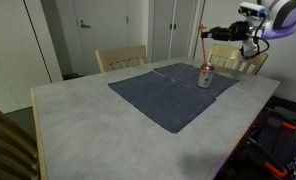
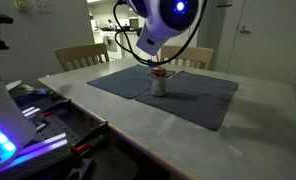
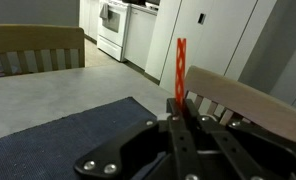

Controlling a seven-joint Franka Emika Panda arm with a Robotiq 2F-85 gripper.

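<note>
A thin orange-red stick [image 1: 202, 44] stands nearly upright, with my gripper [image 1: 203, 34] shut on it. In the wrist view the stick [image 3: 181, 66] rises from between the dark fingertips. A silver and red can-like container [image 1: 205, 78] stands on the dark cloth, directly under the stick. In exterior view 2 the same container [image 2: 159, 86] shows beneath the arm, with orange-red at its top. Whether the stick's lower end is inside the container or just above it, I cannot tell.
Dark cloth mats [image 1: 168, 98] cover part of the pale table [image 1: 73, 125]; its left side is bare. Wooden chairs [image 1: 122, 57] stand along the far edge. Another chair [image 3: 243, 104] is close behind the gripper in the wrist view.
</note>
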